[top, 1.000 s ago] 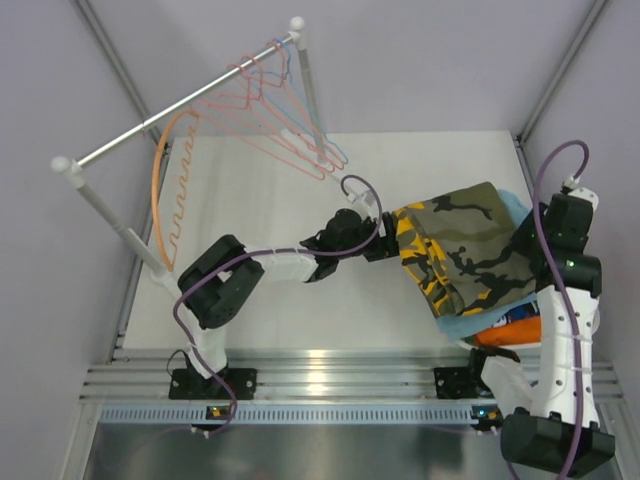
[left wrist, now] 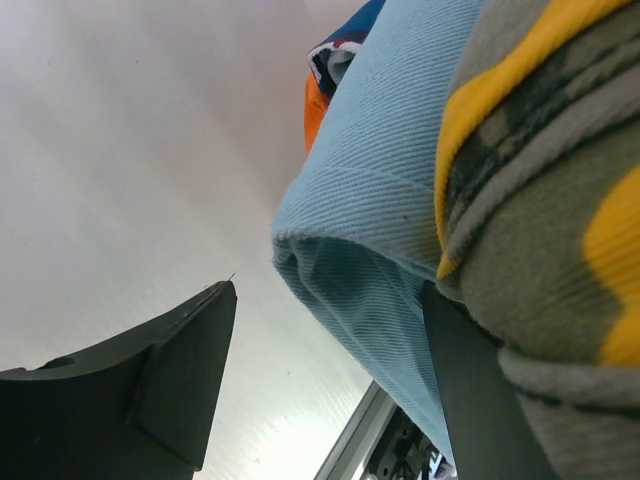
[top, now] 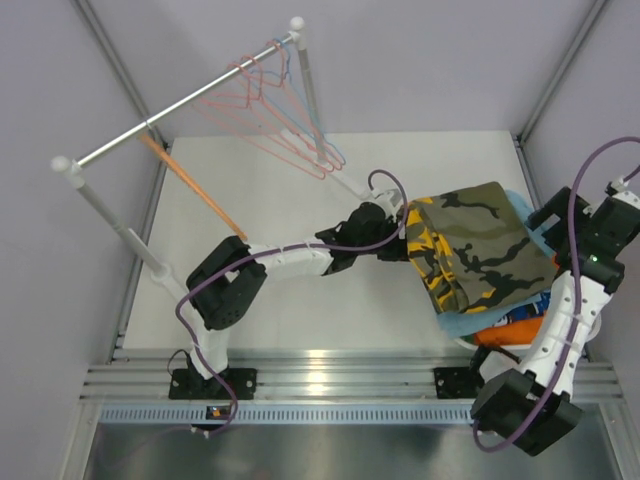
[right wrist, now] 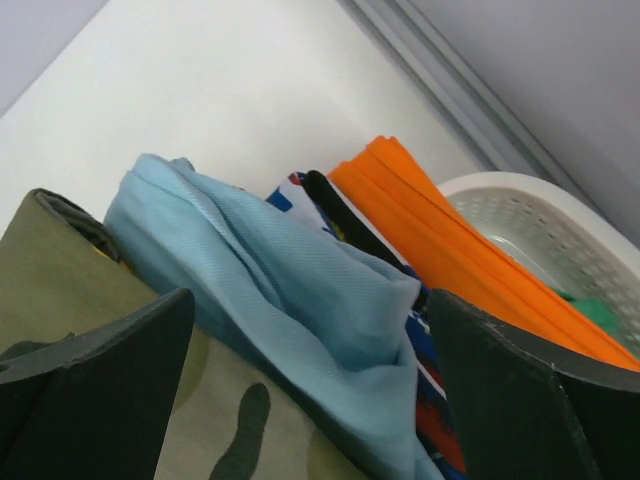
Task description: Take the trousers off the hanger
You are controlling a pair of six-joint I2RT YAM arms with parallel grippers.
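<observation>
Camouflage trousers (top: 480, 240) lie on a pile of folded clothes at the right, light blue cloth (right wrist: 280, 270) beneath them. No hanger shows in them. My left gripper (top: 397, 240) is at their left edge; in the left wrist view its fingers are apart, the right one against or under the camouflage fabric (left wrist: 560, 230) and light blue cloth, the left one over bare table. My right gripper (top: 560, 215) is open above the pile's right side, with light blue cloth and orange cloth (right wrist: 440, 240) below its fingers.
A white basket (right wrist: 550, 230) holds the pile. At the back left stands a rail (top: 185, 100) with several pink hangers (top: 260, 115), blue ones and an orange one (top: 190, 185). The middle-left table (top: 210, 300) is clear.
My left gripper has moved rightward against the trousers. My right gripper has moved about above the pile's right side. The orange hanger has swung on the rail.
</observation>
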